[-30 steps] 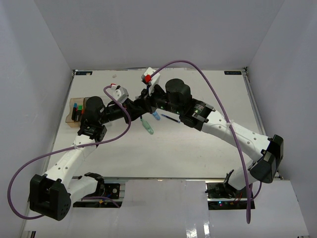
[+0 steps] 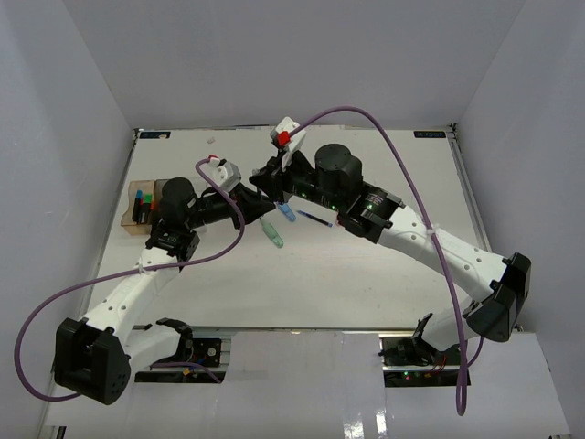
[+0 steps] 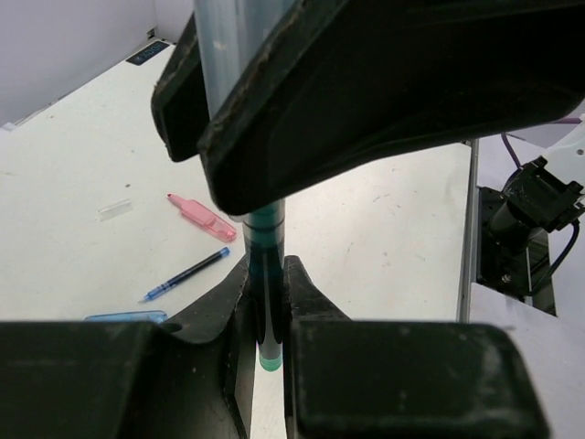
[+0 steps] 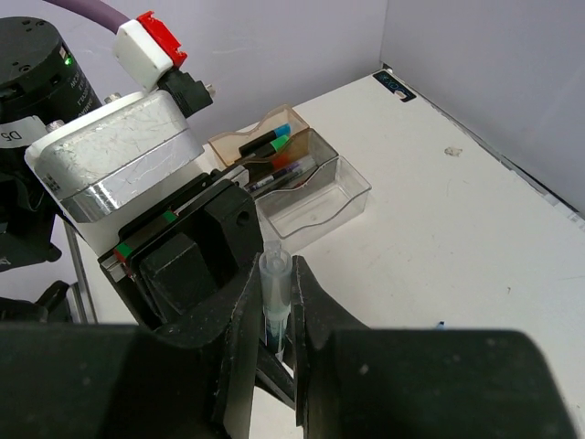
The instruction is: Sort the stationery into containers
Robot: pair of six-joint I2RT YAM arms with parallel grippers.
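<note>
My two grippers meet above the table's middle in the top view. The left gripper is shut on an upright pen (image 3: 265, 233) with teal and clear parts. The right gripper is shut on the same pen, whose clear end (image 4: 275, 270) shows between its fingers. A pink item (image 3: 201, 216), a dark blue pen (image 3: 187, 274), a light blue item (image 2: 285, 211), a green item (image 2: 271, 232) and a small clear piece (image 3: 115, 209) lie on the table. The organizer (image 4: 311, 209) holds several pens and markers.
The organizer stands at the table's left side, beside my left arm. The table (image 2: 384, 283) is largely clear at the right and front. Walls surround it at back and sides.
My right gripper has moved slightly up and back in the top view, with a little shift to the right. My left gripper has moved slightly rightward.
</note>
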